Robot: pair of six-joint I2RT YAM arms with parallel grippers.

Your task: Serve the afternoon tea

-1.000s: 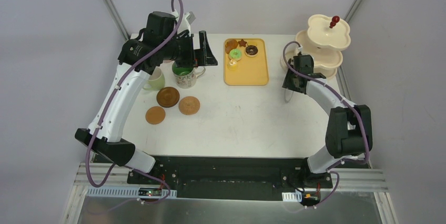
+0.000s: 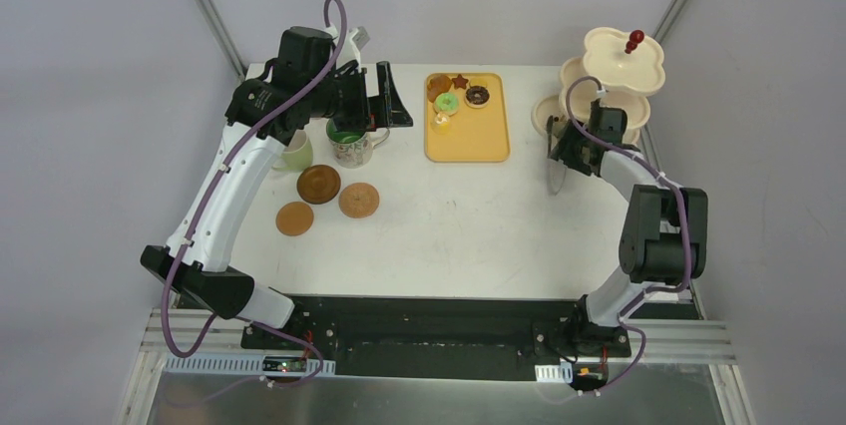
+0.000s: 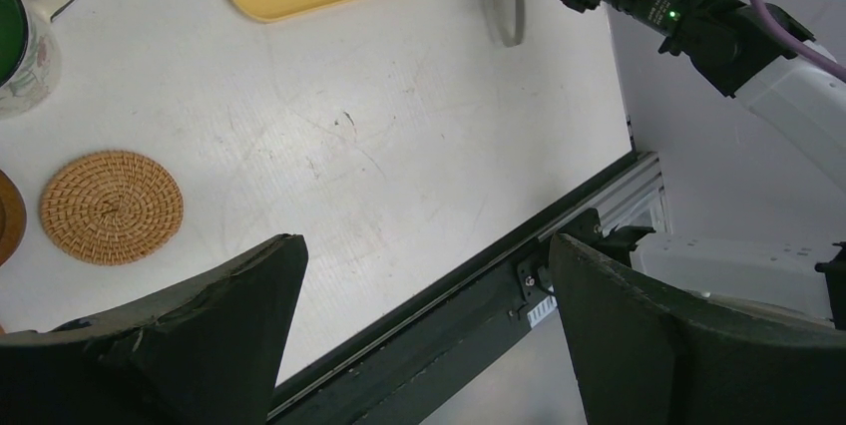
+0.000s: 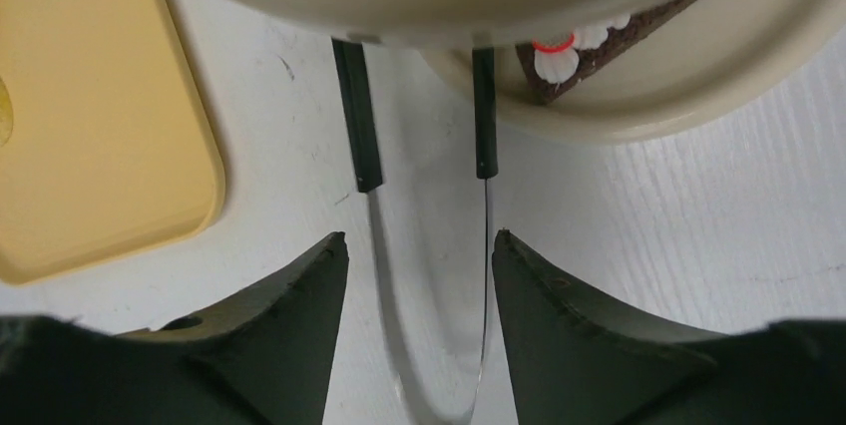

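My right gripper [image 2: 561,151] is at the lower plate of the tiered stand. In the right wrist view its fingers [image 4: 311,290] are spread on both sides of metal tongs [image 4: 387,295] with black tips. A gap shows at the left finger, and the right finger lies near the other tong arm; firm contact cannot be made out. The black tips reach toward a cream plate [image 4: 638,131] with a dark cake slice [image 4: 638,31] on it. My left gripper [image 2: 384,106] is open and empty, near the patterned cup [image 2: 352,153].
A yellow tray [image 2: 467,146] with donuts and other sweets stands mid-table. Woven coasters [image 2: 359,201] and a brown one [image 2: 318,185] lie at left, by a pale green cup [image 2: 297,154]. The cream tiered stand [image 2: 609,61] overhangs the right gripper. Middle front is clear.
Over the last second my right gripper moved a little right with the tongs. Since about a second ago the right gripper has shifted slightly right. The left arm hardly moved.
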